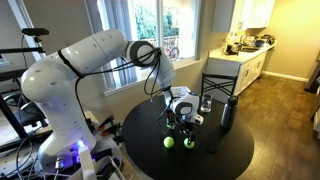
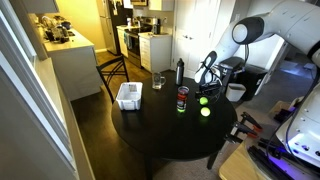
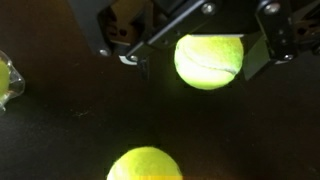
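In the wrist view, one yellow-green ball (image 3: 209, 68) lies between the spread fingers of my gripper, which is open. Part of this ball is covered by the gripper. A second ball (image 3: 145, 165) shows at the bottom edge, apart from the fingers. From the first exterior view, my gripper (image 1: 187, 131) reaches down to the ball on the right (image 1: 189, 143), while the other ball (image 1: 169, 142) sits to its left on the dark round table (image 1: 160, 162).
At the wrist view's left edge is a clear container (image 3: 14, 84) with something yellow-green inside. A red cylinder (image 2: 182, 99), a black bottle (image 2: 180, 73), a clear glass (image 2: 156, 80) and a white basket (image 2: 129, 97) stand on the table. Its near part is bare.
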